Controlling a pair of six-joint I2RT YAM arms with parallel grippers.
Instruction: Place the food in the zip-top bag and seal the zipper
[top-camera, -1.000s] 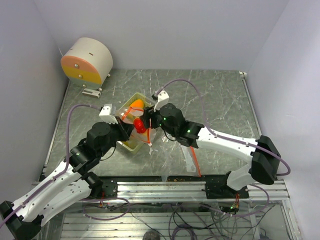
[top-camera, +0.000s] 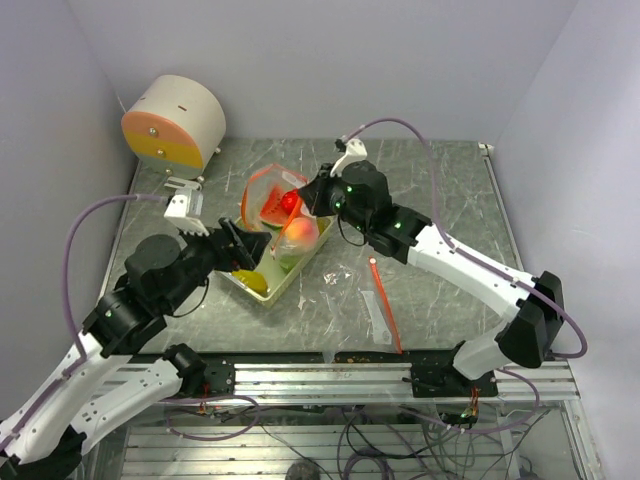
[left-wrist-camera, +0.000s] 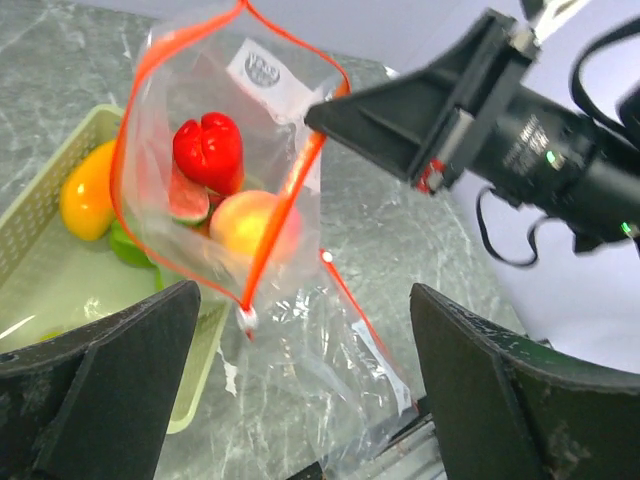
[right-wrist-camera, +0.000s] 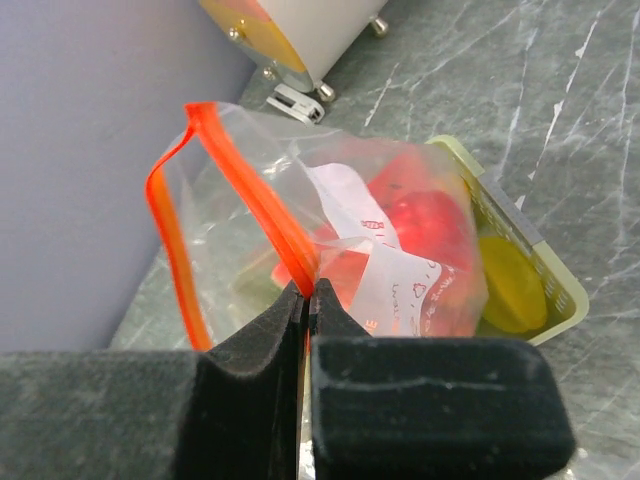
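A clear zip top bag (left-wrist-camera: 295, 170) with an orange zipper rim hangs from my right gripper, which is shut on the rim's edge. Its mouth gapes toward the left. Inside lie a red pepper (left-wrist-camera: 210, 152), a watermelon piece (left-wrist-camera: 187, 197) and a peach (left-wrist-camera: 257, 222). My left gripper stands open with nothing between its fingers, facing the bag from the left. Behind and under the bag is a pale green bin (left-wrist-camera: 65, 265) holding a yellow-orange fruit (left-wrist-camera: 88, 192) and something green (left-wrist-camera: 128, 245).
A second clear bag with an orange strip (top-camera: 384, 304) lies flat on the marble table, right of the bin. A white and orange bread box (top-camera: 175, 123) stands at the back left. The table's right side is clear.
My right gripper has risen and moved right and back, lifting the bag with the food in it. The left gripper has opened and no longer touches the rim.
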